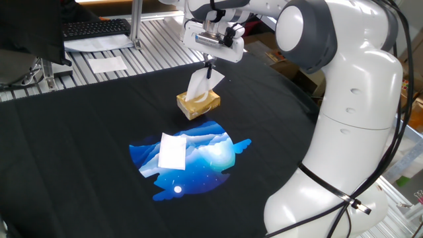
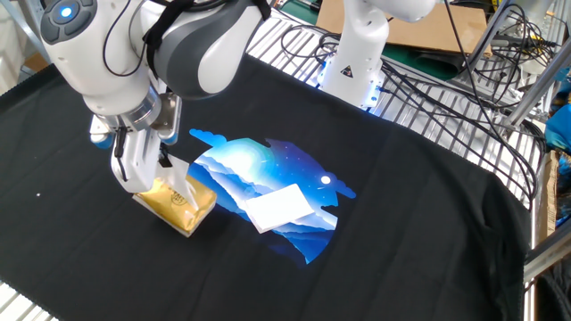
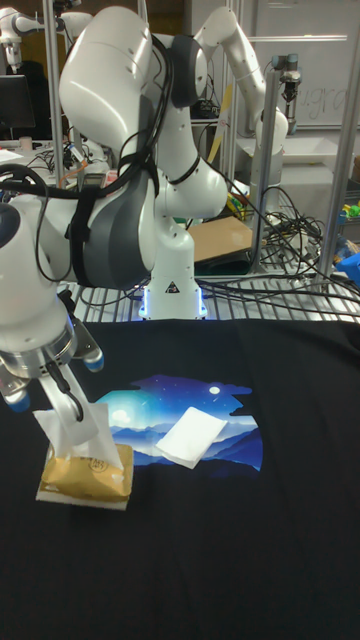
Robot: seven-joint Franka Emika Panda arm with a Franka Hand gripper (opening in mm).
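In exterior view 1 my gripper [image 1: 209, 68] is shut on a white tissue [image 1: 200, 84], pinched at its upper edge. The tissue's lower end still sits in the slot of a gold tissue pack [image 1: 197, 106]. That pack looks slightly tilted, and whether it fully touches the cloth is unclear. Exterior view 3 shows the tissue [image 3: 83, 432] standing up between the pack [image 3: 91, 477] and my fingertips. Much of the tissue is hidden behind the hand in exterior view 2, where the pack [image 2: 178, 201] lies just below the gripper. A folded white tissue [image 1: 172, 151] lies flat on a blue mountain picture [image 1: 205, 178].
Black cloth [image 1: 73, 158] covers the table, with wide free room around the picture. Behind it runs a slatted metal surface [image 1: 155, 43] with a keyboard [image 1: 96, 29] and white paper [image 1: 108, 65]. A second robot arm [image 2: 357, 53] and cables stand beyond the far edge.
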